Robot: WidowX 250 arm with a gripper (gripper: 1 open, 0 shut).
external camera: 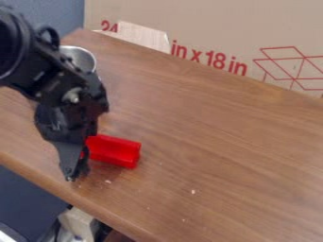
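Note:
A red block (113, 151) lies on the wooden table near its front left edge. My black gripper (79, 155) is lowered over the block's left end, which its fingers partly hide; it stands open, and whether both fingers touch the block cannot be seen clearly. A metal pot (78, 59) at the back left is mostly hidden behind the arm.
The wooden table (228, 161) is clear to the right and centre. A cardboard panel (214, 28) with red print stands along the back. The table's front left edge is close below the gripper.

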